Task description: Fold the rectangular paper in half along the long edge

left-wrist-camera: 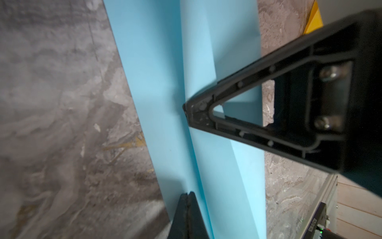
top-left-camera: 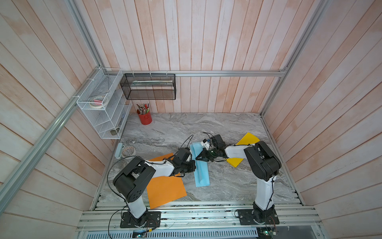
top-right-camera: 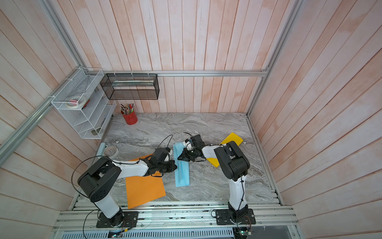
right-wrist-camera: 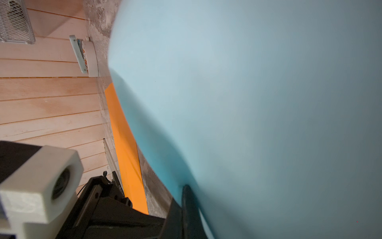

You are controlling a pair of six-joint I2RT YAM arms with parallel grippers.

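Note:
A light blue paper [top-left-camera: 202, 175] lies lengthwise between the two arms. In the left wrist view its right side is raised into a curled flap [left-wrist-camera: 214, 167], the flap's free edge lying over the flat left strip [left-wrist-camera: 147, 95]. My right gripper is shut on the flap's edge, its black finger [left-wrist-camera: 199, 109] reaching across the flap. Lower down, my left gripper is shut, tips against the flat strip near the paper's left edge, with no paper visible between them. The underside of the curl is mostly hidden.
Orange paper [top-left-camera: 167, 191] lies under the left arm, yellow paper [top-left-camera: 248, 139] under the right. A tape roll [top-left-camera: 128, 151] and a red pen cup [top-left-camera: 145, 117] stand at the left. Behind the grippers the marble table [top-left-camera: 207, 123] is clear.

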